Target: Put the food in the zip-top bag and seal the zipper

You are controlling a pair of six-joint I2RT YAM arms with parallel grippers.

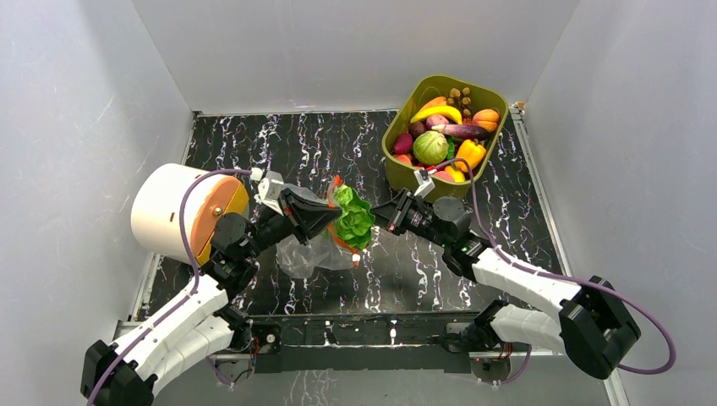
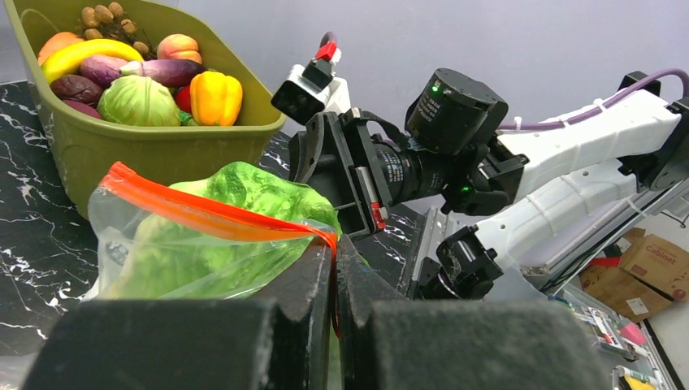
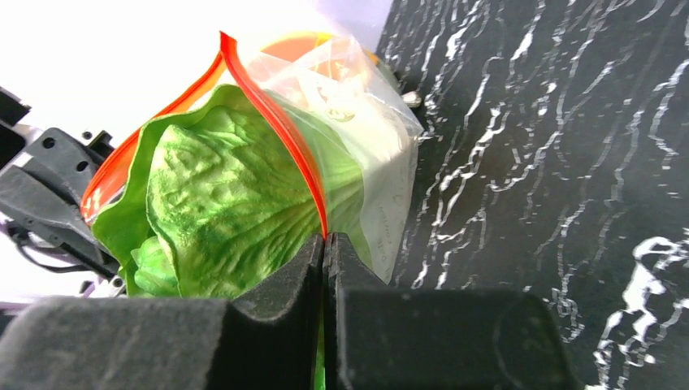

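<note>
The clear zip top bag [image 3: 382, 166] has an orange zipper rim, its two sides spread apart around a green lettuce [image 3: 236, 195]. From above, the leafy lettuce [image 1: 353, 218] fills the mouth between both grippers and partly hides the rim. My left gripper is shut on one side of the orange rim [image 2: 207, 215], which runs edge-on between its fingers. The opposite rim strip [image 3: 280, 118] narrows into the fingertips of my right gripper, which is shut on it. In the top view, that gripper's tip touches the lettuce's right edge.
A green bin [image 1: 393, 169] of toy fruit and vegetables stands at the back right, close behind the right arm. A white cylinder [image 1: 169, 211] with an orange end lies at the left beside the left arm. The front right of the dark marbled table is clear.
</note>
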